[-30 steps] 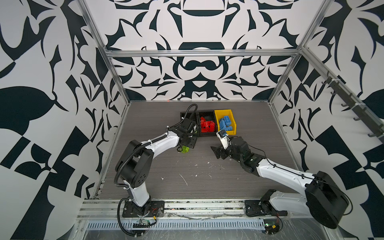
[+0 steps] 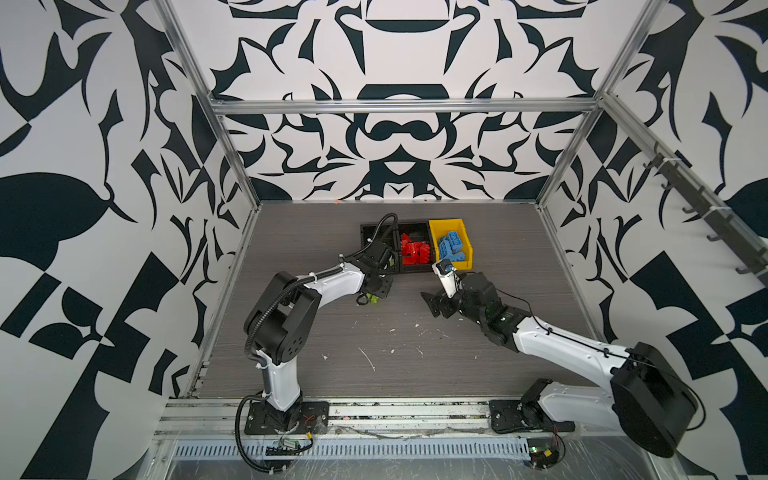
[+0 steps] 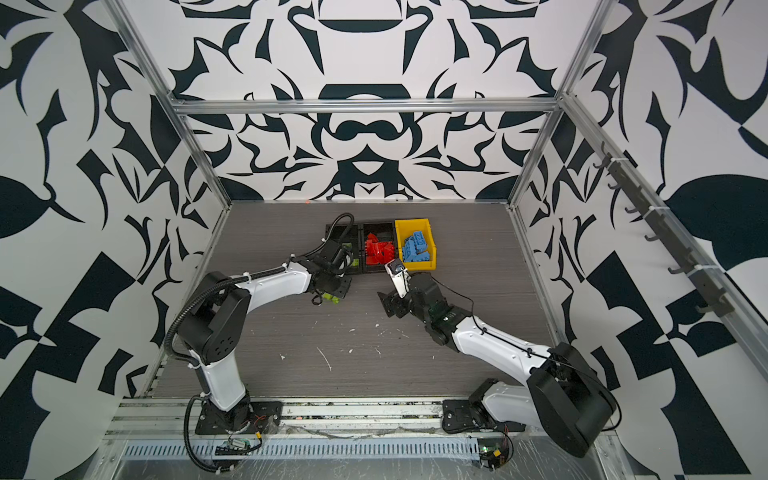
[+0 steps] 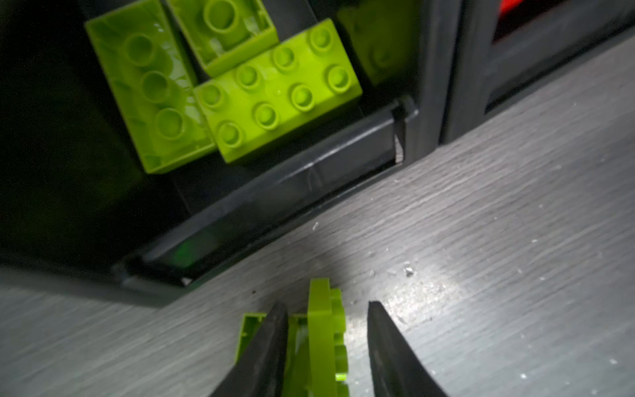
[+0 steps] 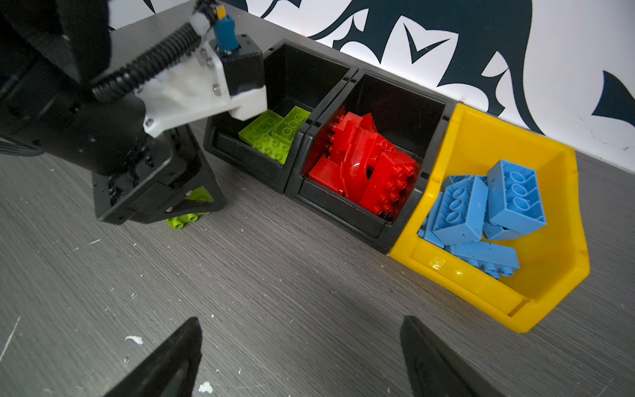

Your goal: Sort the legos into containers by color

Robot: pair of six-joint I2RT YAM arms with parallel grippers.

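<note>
A green brick (image 4: 320,334) lies on the table just in front of the left black bin (image 4: 284,185). My left gripper is part open at it, the brick between its fingers and a second green one behind the left finger. That bin holds several green bricks (image 4: 277,92). Red bricks (image 5: 360,165) fill the middle black bin, and blue bricks (image 5: 463,211) lie in the yellow bin (image 5: 565,238). My right gripper stands open over bare table, to the front right of the bins, with nothing between its fingers.
The table (image 5: 284,291) is clear in front of the middle and yellow bins apart from small white scraps. The left arm reaches close to the left bin. Patterned walls (image 2: 400,56) enclose the table at the back and sides.
The left arm has shifted slightly to the right and forward over the green brick. The right arm and the bins have not visibly changed.
</note>
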